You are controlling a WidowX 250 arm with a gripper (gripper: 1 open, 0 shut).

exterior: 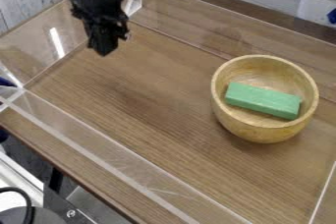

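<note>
My gripper (pixel 102 46) is at the upper left of the camera view, a blurred dark shape over the wooden tray floor, its fingertips pointing down; whether anything is between them is too blurred to tell. At the right stands a round wooden bowl (pixel 235 122) with a green block (pixel 262 100) lying inside it.
The middle and lower part of the wooden floor (pixel 144 149) is clear. A clear plastic edge runs along the left side. Dark cables show at the bottom left corner.
</note>
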